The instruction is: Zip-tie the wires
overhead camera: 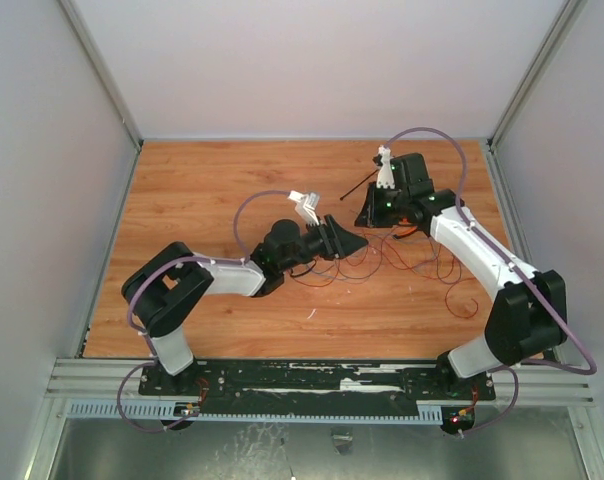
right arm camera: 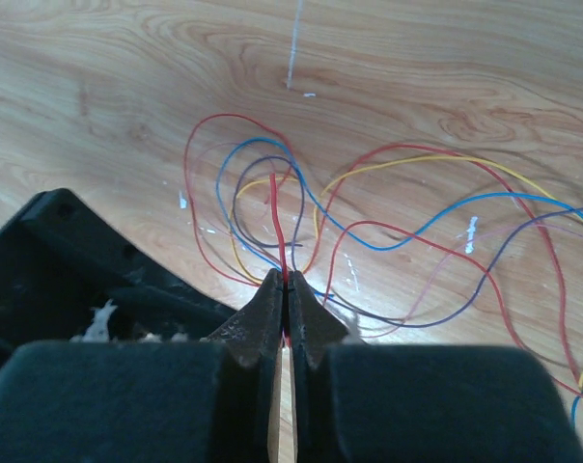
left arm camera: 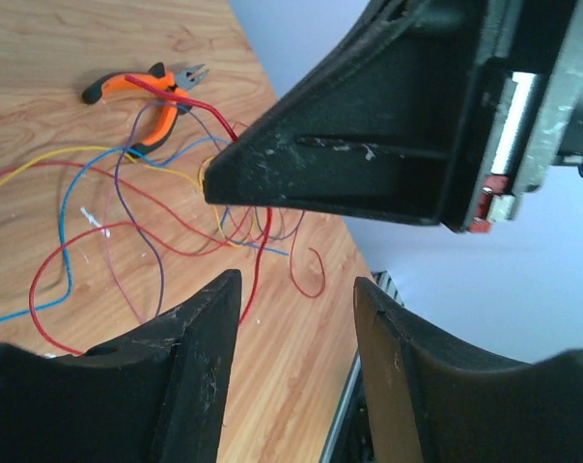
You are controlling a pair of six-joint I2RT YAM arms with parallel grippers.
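Red, blue, yellow, purple and pink wires (left arm camera: 67,254) lie tangled on the wooden table (overhead camera: 202,180) beneath both grippers. My right gripper is shut on a red wire, which stands up from between its fingertips; in the left wrist view its body looms at upper right. My left gripper is part open, with the red wire between its fingers, just left of and below my right gripper. Small white strips (right arm camera: 471,234) lie among the wires.
Orange-handled pliers (left arm camera: 166,121) lie behind the wires. A thin black rod (overhead camera: 356,186) lies at the back. The table's left part is clear; white walls enclose the sides and back.
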